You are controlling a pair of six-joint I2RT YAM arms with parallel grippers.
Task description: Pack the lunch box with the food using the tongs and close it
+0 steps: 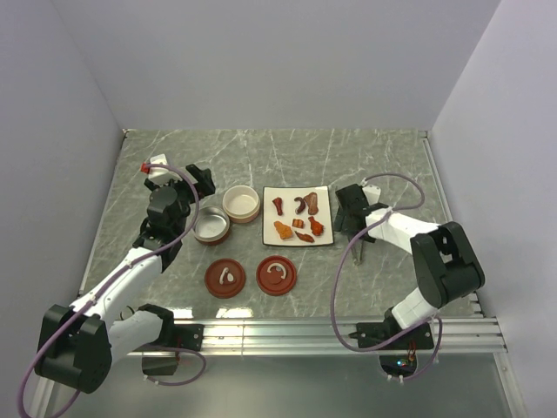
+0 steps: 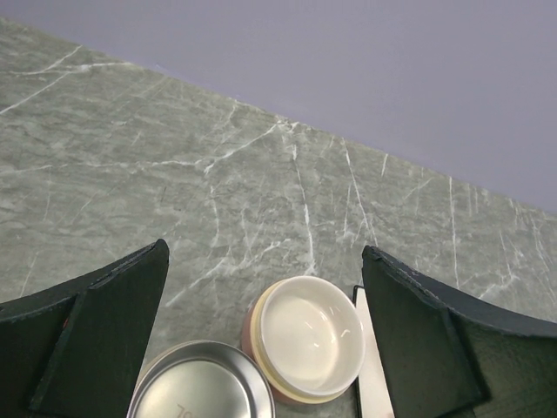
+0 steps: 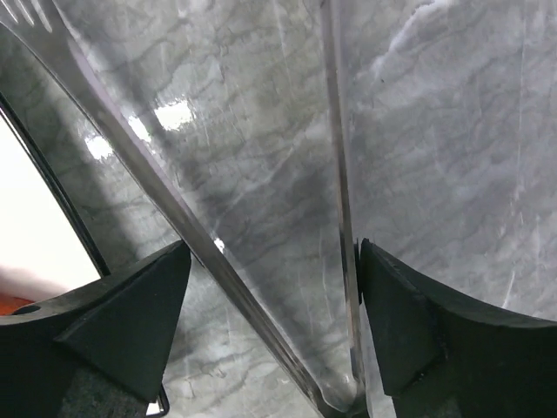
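Metal tongs (image 3: 341, 174) stretch through the right wrist view, their two arms spread apart and joined at the bottom. My right gripper is part open around them, one finger at the outer side of each arm and bare table seen between. Whether both fingers touch is hard to tell. From above, this gripper hides much of the tongs. My left gripper is open and empty, over the table's left side behind the metal bowl (image 1: 211, 224) and white bowl (image 1: 241, 201). A square white plate (image 1: 287, 196) with several food pieces lies mid-table.
Two round brown lids, the left one (image 1: 212, 283) and the right one (image 1: 263, 281), lie in front of the bowls with pale pieces on top. Bare marble table (image 1: 278, 157) stretches along the back. A metal rail (image 1: 287, 336) borders the front.
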